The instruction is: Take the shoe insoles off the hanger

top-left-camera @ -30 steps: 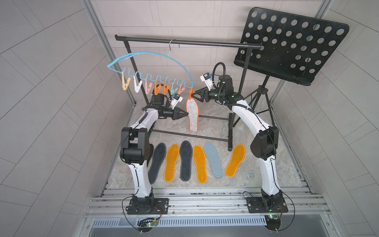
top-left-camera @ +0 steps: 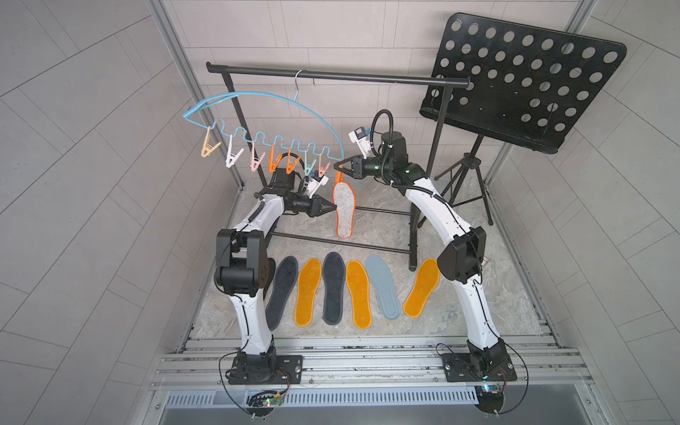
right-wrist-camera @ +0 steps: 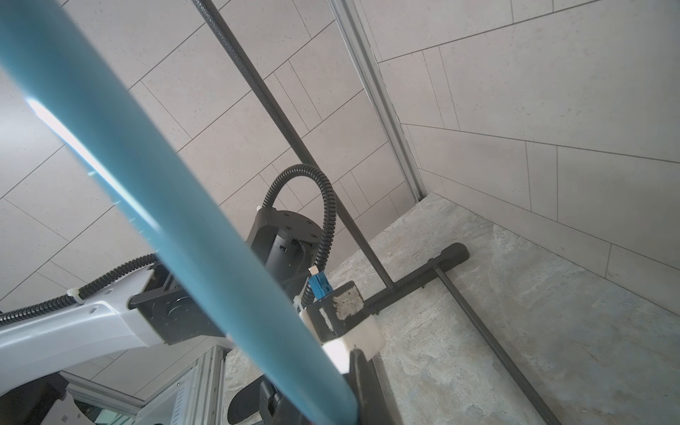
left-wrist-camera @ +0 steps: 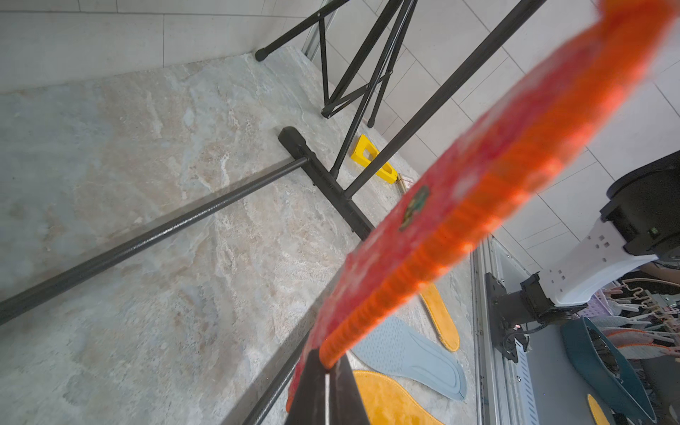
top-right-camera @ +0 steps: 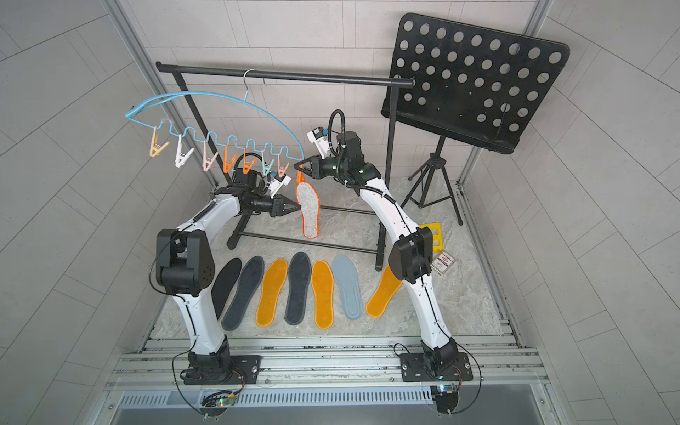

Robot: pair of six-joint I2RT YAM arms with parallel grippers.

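A light grey insole with an orange rim (top-left-camera: 344, 210) hangs from an orange clip (top-left-camera: 340, 172) at the right end of the blue hanger (top-left-camera: 311, 109). My right gripper (top-left-camera: 338, 167) is shut on that clip at the insole's top; in the right wrist view the blue hanger tube (right-wrist-camera: 184, 226) hides most of its fingers. My left gripper is shut at the insole's left edge, the orange rim pinched at its fingertips. From the left wrist view, the insole's red underside (left-wrist-camera: 418, 219) slants up and away to the right.
Several insoles lie in a row on the floor, among them a blue one (top-left-camera: 383, 287) and a dark one (top-left-camera: 333, 288). Empty clips, including a white one (top-left-camera: 232, 152), hang left. A black rack (top-left-camera: 340, 74) frames the hanger; a music stand (top-left-camera: 524, 78) stands at right.
My right gripper has moved left onto the orange clip and shut. The hanger has shifted left and its clips have swung. The left arm has stayed almost still; the insole has moved only slightly.
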